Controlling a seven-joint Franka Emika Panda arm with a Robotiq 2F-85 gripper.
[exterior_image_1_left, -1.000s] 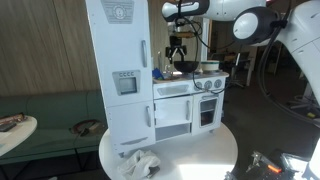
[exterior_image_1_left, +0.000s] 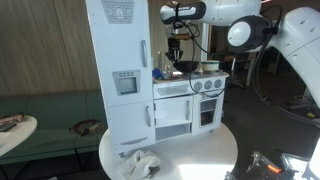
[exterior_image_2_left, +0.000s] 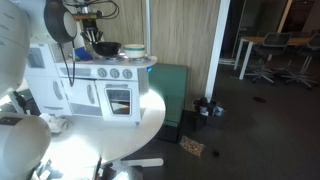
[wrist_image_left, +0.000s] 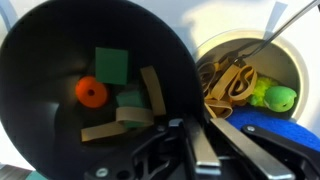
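A black pan (wrist_image_left: 60, 130) fills the left of the wrist view. In it lie a green block (wrist_image_left: 112, 65), an orange ring (wrist_image_left: 91, 92), a second green piece (wrist_image_left: 130, 98) and bent tan strips (wrist_image_left: 153, 90). To its right stands a light pot (wrist_image_left: 213, 44) holding more tan strips (wrist_image_left: 232, 82) and round green pieces (wrist_image_left: 281, 98). My gripper hangs at the pan's right rim, close to the pot. Its fingers appear near each other; the gap is too dark to judge. In exterior view 1 the pan (exterior_image_1_left: 187, 66) sits on the toy stove top, below my gripper (exterior_image_1_left: 179, 54).
A blue cloth-like thing (wrist_image_left: 285, 128) lies below the pot. A thin metal handle (wrist_image_left: 290, 22) leans across the pot's rim. The white toy fridge (exterior_image_1_left: 122, 90) rises left of the stove. A white cloth (exterior_image_1_left: 140, 163) lies on the round white table (exterior_image_1_left: 195, 160).
Over the last second the arm has shifted slightly, and my gripper has come a little lower over the stove top. The pan and pot show no clear movement.
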